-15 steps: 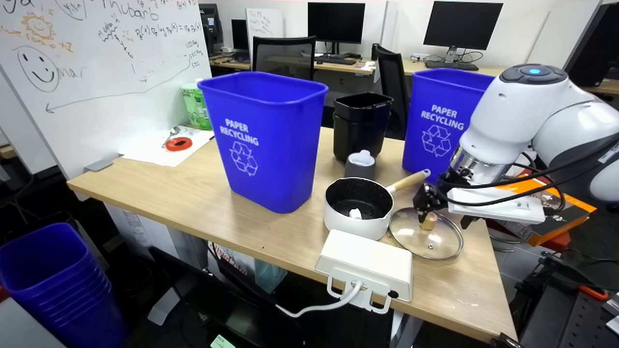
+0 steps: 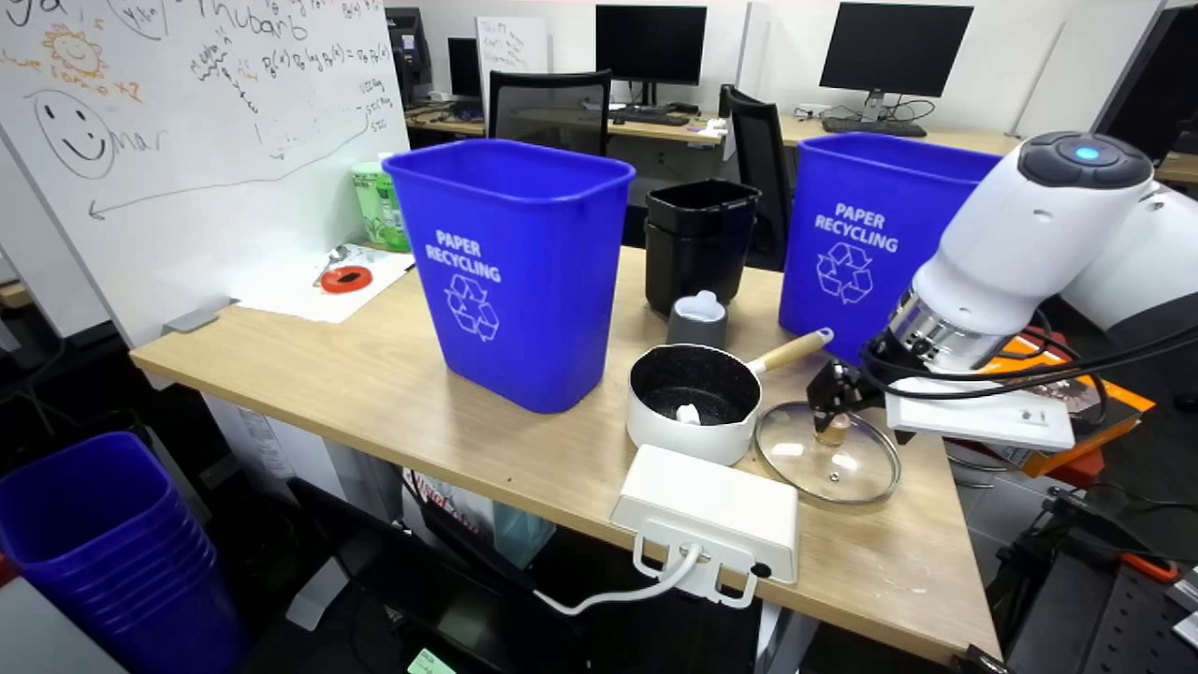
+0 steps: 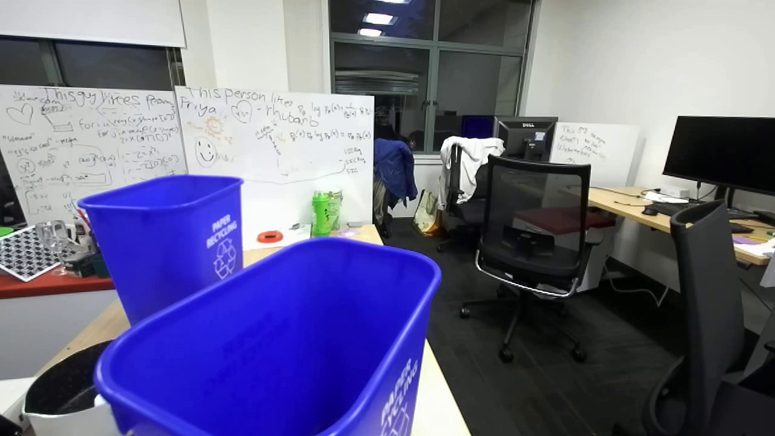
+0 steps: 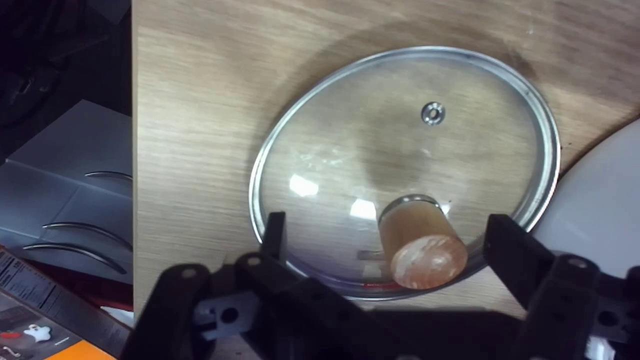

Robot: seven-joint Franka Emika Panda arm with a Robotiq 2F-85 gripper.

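A round glass lid point(image 4: 336, 138) with a steel rim and a wooden knob point(image 4: 423, 246) lies on the table, knob upward. In the wrist view my gripper is open, its fingers apart on either side of the knob, which appears nearer the right finger. Neither finger visibly touches the knob. Exterior view 1 has the gripper at the lid's back edge, partly hidden by the arm's cables and white housing. Beside the lid stands a white pot point(image 2: 687, 431) with a dark inside, a wooden handle point(image 2: 792, 352) and a small white object in it.
Blue recycling bins point(image 2: 522, 281) stand behind the pot, with a black bin point(image 2: 698, 253) and a grey cup point(image 2: 697, 324) between them. A white box point(image 2: 709, 505) sits at the table's front edge. Bare tabletop lies right of the lid.
My arm has shifted and tilted slightly toward the right of exterior view 1. The lid has slid a very little the same way. The pot and bins are where they were.
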